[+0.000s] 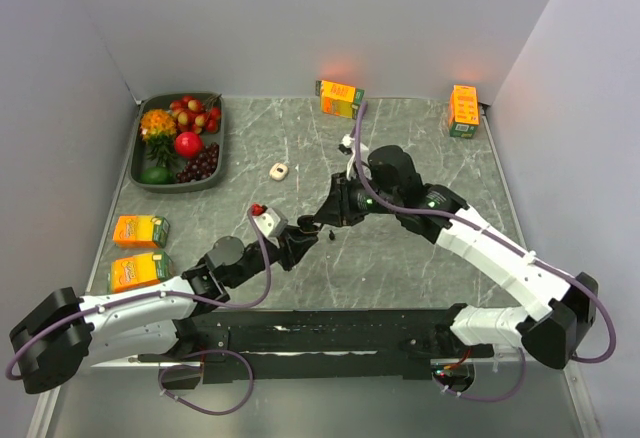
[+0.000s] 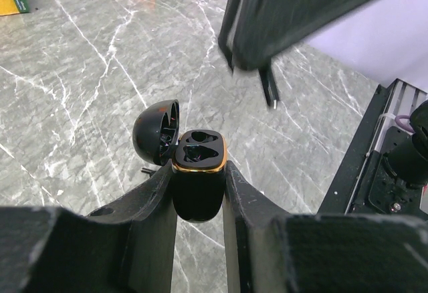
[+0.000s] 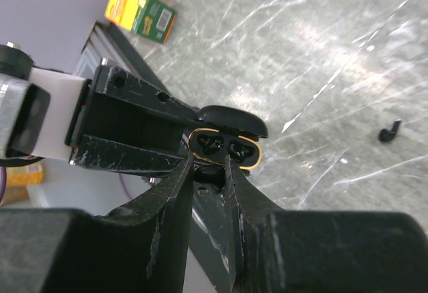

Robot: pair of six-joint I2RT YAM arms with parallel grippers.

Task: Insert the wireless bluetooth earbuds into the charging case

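The black charging case [image 2: 199, 172] with gold rim and lid [image 3: 231, 118] raised is held by my left gripper, shut on it. Its two wells show as dark hollows; whether either holds an earbud I cannot tell. My right gripper is shut on a small dark earbud, mostly hidden between its fingertips, which appears just over the case in the top view and hangs above and to the right of it in the left wrist view. Another black earbud [image 3: 388, 132] lies on the marble table.
A fruit tray [image 1: 180, 180] stands at the back left. Orange-and-green boxes [image 1: 340, 99] line the back and sides. A small white object [image 1: 279, 171] lies on the table [image 1: 420, 268], which is clear at front right.
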